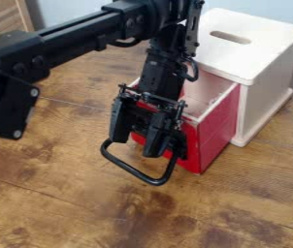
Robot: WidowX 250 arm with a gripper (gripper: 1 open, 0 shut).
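Note:
My black gripper [146,126] hangs low at the centre, in front of and over a small red-fronted box [209,138] with a pale interior. A black loop-shaped bar [139,172] extends below the gripper toward the front left; I cannot tell whether it is a handle held by the fingers. The fingertips are dark against dark parts, so their opening is unclear. Part of the box is hidden behind the arm and gripper.
A white wooden step or box [263,82] with an oval slot in its top stands behind the red box at the right. The wooden floor [58,194] is clear to the left and in front. A wooden piece is at the top-left corner.

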